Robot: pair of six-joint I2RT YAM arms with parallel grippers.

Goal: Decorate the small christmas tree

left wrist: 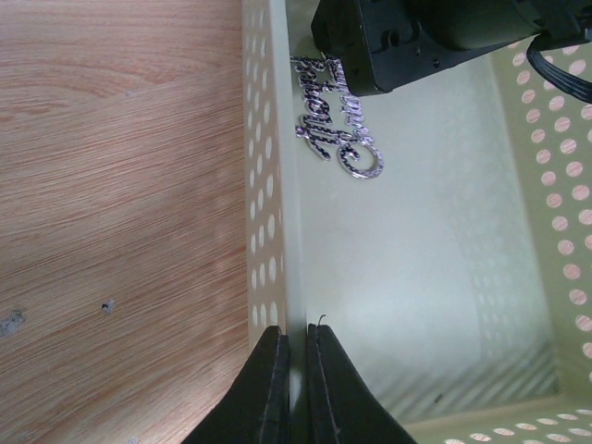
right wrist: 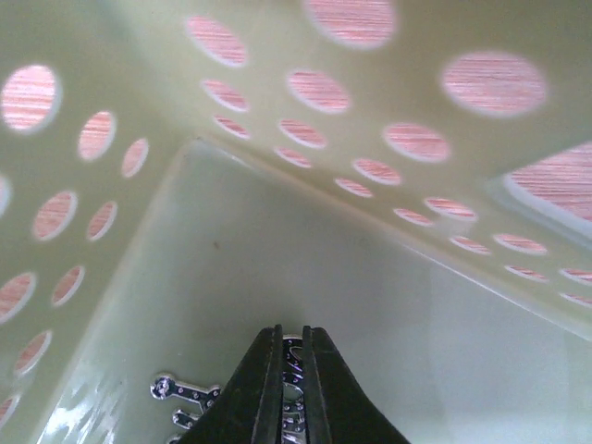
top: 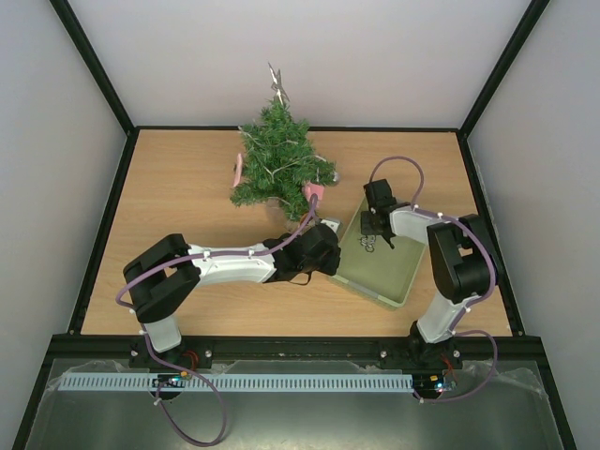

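A small green Christmas tree [top: 277, 159], hung with pink and silver decorations, stands at the back of the table. My left gripper is shut on the left wall of the pale green bin [top: 384, 281]. Silver script ornaments [left wrist: 361, 157] lie in that bin beneath the right arm. In the right wrist view my right gripper is shut, low over the silver lettering [right wrist: 185, 388]; whether any of it is between the fingertips I cannot tell.
Bare table [top: 169, 197] lies left of the tree and in front of the left arm. The bin takes up the right side, between the two arms, with holed walls round it.
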